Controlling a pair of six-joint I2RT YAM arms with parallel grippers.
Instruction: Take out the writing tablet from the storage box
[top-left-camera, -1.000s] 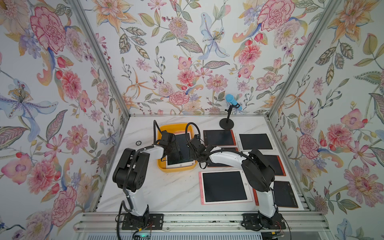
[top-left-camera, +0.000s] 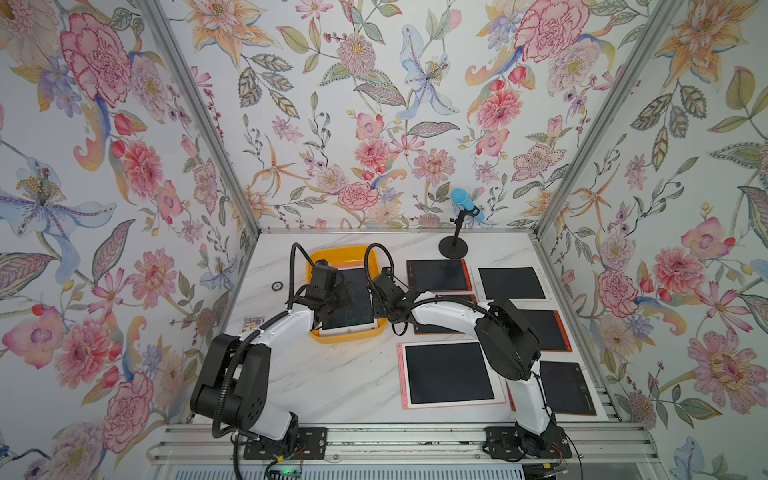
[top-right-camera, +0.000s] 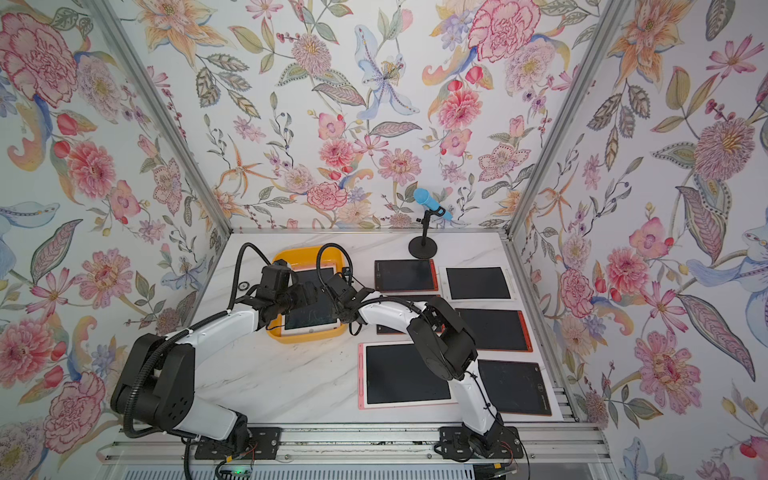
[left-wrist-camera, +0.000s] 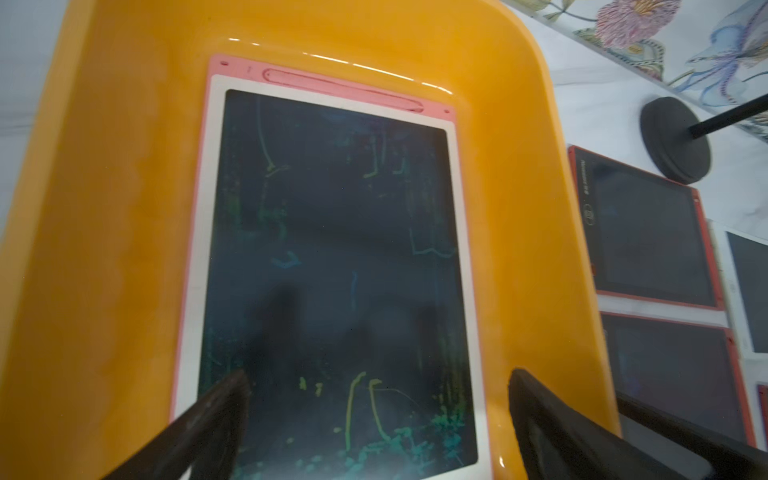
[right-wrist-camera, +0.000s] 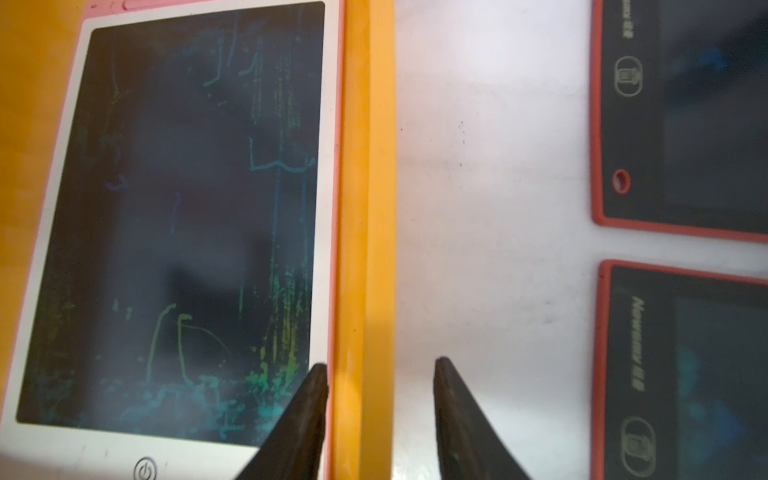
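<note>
A pink-and-white writing tablet with a dark, scribbled screen (left-wrist-camera: 336, 256) lies inside the orange storage box (left-wrist-camera: 96, 200). My left gripper is open above the tablet, its blurred fingertips at either side of the lower screen, nothing between them. My right gripper is open at the box's right rim (right-wrist-camera: 380, 200), one finger over the tablet's edge and the other outside over the table, the orange wall showing between them.
Several tablets, like the pink one (top-left-camera: 448, 373) at front, cover the right of the table. A blue microphone on a black stand (top-left-camera: 453, 248) stands at the back. The front-left table (top-left-camera: 336, 384) is clear.
Over the last second the box has shifted left. My left arm has swung left and its gripper has moved slightly; the right arm has moved slightly left too.
</note>
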